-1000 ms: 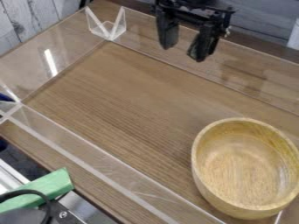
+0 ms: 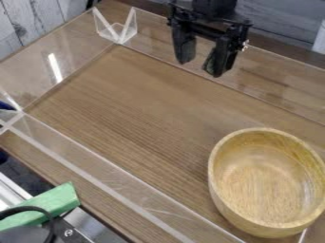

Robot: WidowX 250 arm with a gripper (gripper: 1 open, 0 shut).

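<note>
My black gripper [image 2: 200, 52] hangs over the back of the wooden tabletop, right of centre, with its fingers pointing down. It is open and has nothing in it. A large round wooden bowl [image 2: 264, 185] fills the front right of the table.
Transparent walls or strips [image 2: 53, 68] run along the table's left, back and front-left edges, with a clear angular piece [image 2: 114, 28] at the back left. A green object [image 2: 36, 204] with black cables is at the lower left. The middle of the table is bare.
The gripper has shifted slightly down in the view, toward the camera, over the last second. The bowl has not moved.
</note>
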